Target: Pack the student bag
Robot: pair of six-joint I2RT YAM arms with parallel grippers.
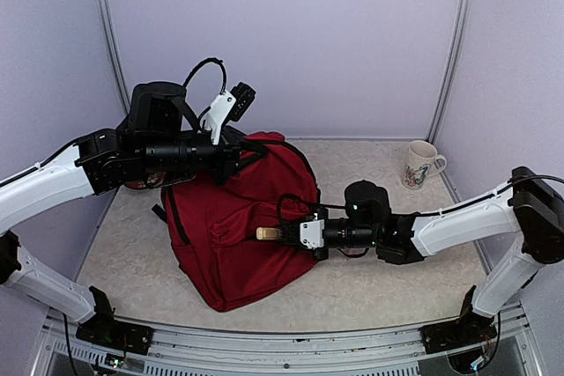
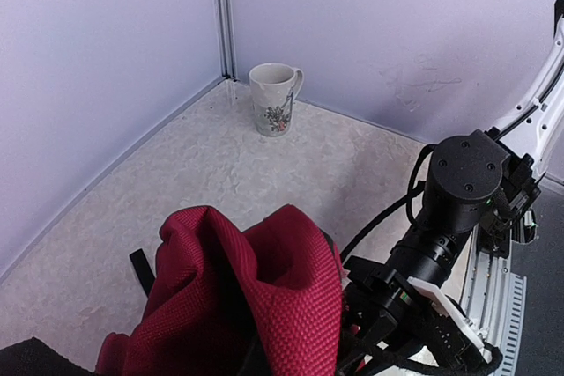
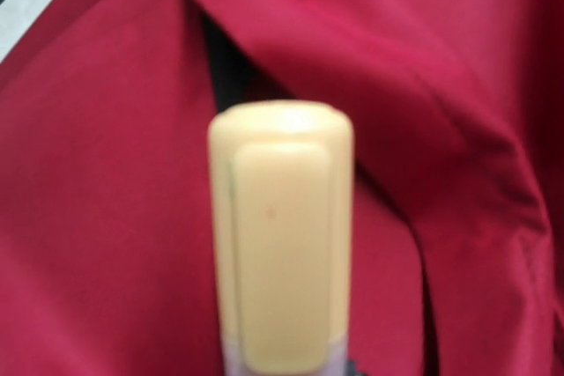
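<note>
The red bag (image 1: pixel 238 275) lies on the table below both arms, with a front pocket across its middle. My left gripper (image 1: pixel 236 158) is shut on the bag's upper part; in the left wrist view the gathered red cloth (image 2: pixel 295 305) fills the bottom. A marker with a pale yellow cap (image 3: pixel 282 244) juts from my right gripper (image 1: pixel 286 233), which is shut on it. Its capped end (image 1: pixel 268 233) points left, right at the front pocket. In the right wrist view red folds and a dark gap lie behind the cap; whether the tip is inside the pocket I cannot tell.
A white mug with a floral print (image 1: pixel 420 165) stands at the back right, clear of both arms. Bare tabletop (image 1: pixel 379 292) shows to the right and in front of the bag. Walls close in the back and sides.
</note>
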